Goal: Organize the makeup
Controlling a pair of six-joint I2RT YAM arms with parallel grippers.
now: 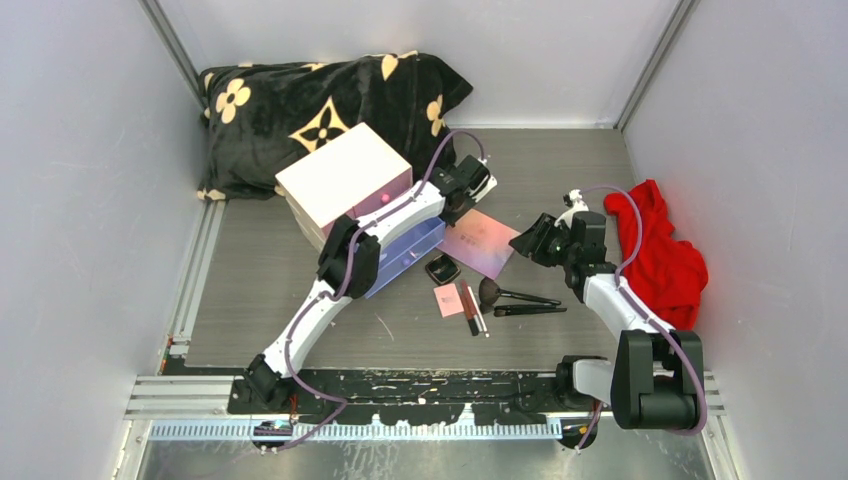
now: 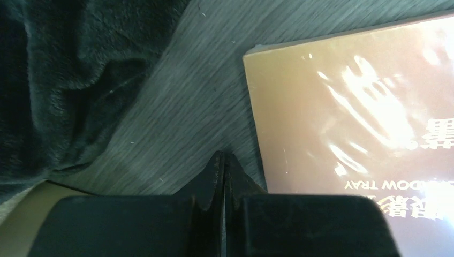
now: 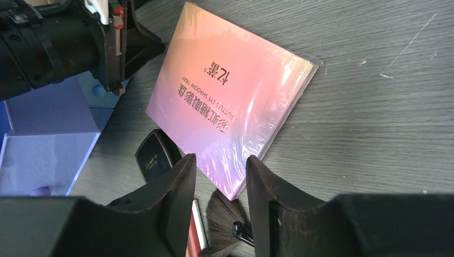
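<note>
Beside the open blue drawer of the white box lies a pink-orange eyeshadow palette, flat on the table. My left gripper is shut near the palette's corner, nothing showing between its fingers. To the palette's right, my right gripper is open and empty, its fingers parted. A black compact, a small pink square, red and white sticks, a fan brush and dark slim brushes lie in front of the palette.
A black patterned pillow rests behind the box against the back wall. On the right, a red cloth lies past the right arm. Table between the palette and the back wall is clear.
</note>
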